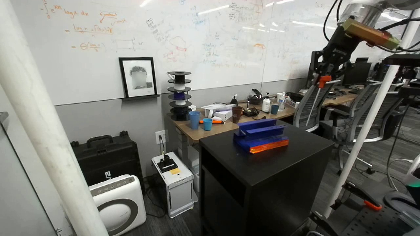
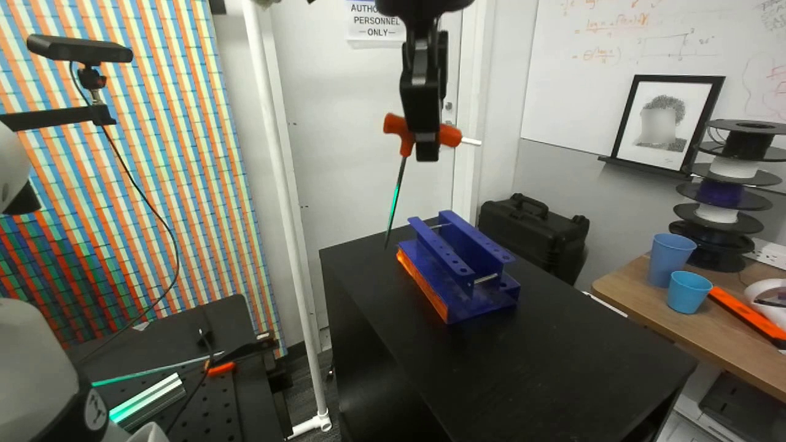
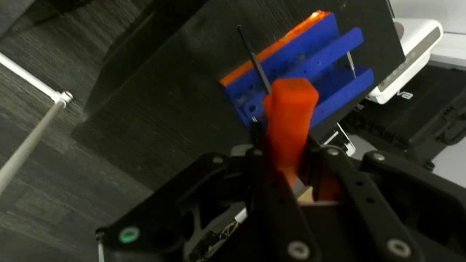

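My gripper (image 2: 427, 151) is shut on the red-orange handle (image 2: 398, 126) of a T-handled tool. From the handle a thin shaft (image 2: 395, 199) slants downward, its tip in the air clear of the holder. A blue holder (image 2: 471, 254) with two raised, hole-dotted rails and an orange front edge rests on the black cabinet (image 2: 560, 353). In exterior view 1 the gripper (image 1: 323, 80) is above and to the right of the holder (image 1: 262, 133). The wrist view shows the handle (image 3: 290, 118) between the fingers, covering part of the holder (image 3: 301, 61) below.
A wooden desk (image 1: 189, 131) behind the cabinet carries blue cups (image 1: 194, 120), bottles and boxes. White poles (image 1: 364, 133) stand at the sides. Office chairs (image 1: 315, 104) are behind on the right. Much of the cabinet top around the holder is bare.
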